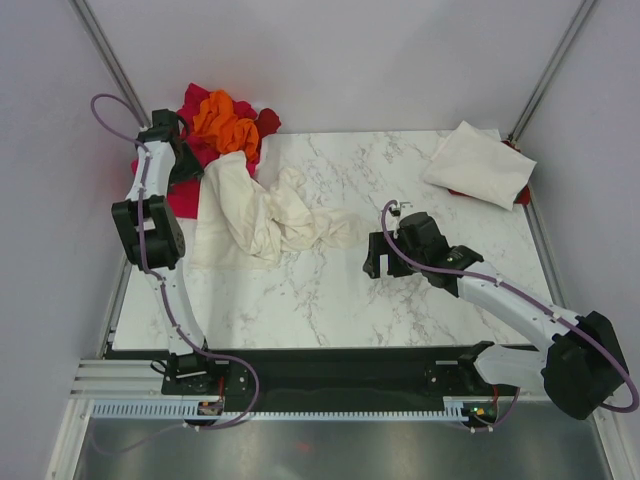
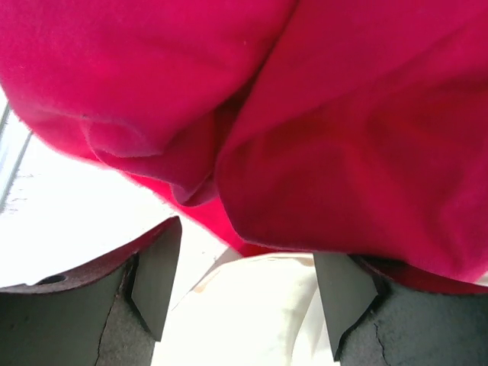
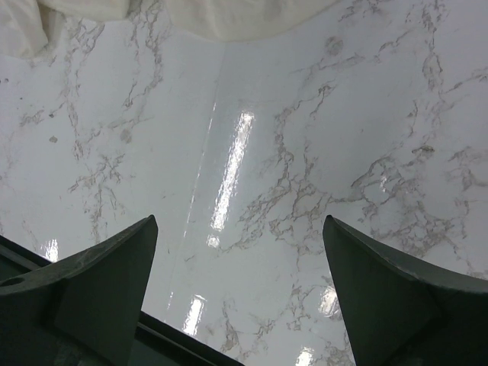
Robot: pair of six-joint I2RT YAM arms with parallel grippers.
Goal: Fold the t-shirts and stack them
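A heap of red shirts (image 1: 183, 197) (image 2: 358, 145) lies at the back left, with an orange shirt (image 1: 225, 125) on top. My left gripper (image 1: 180, 170) is at the red fabric, fingers apart, a red fold hanging over the right finger. A crumpled cream shirt (image 1: 255, 220) (image 3: 244, 19) spreads rightward from the heap, and cream cloth shows between the left fingers. My right gripper (image 1: 385, 255) hangs open over bare marble near the middle right.
A folded white shirt (image 1: 478, 165) lies on red cloth at the back right. The marble table (image 1: 310, 300) is clear at the front and centre. A dark edge runs along the front.
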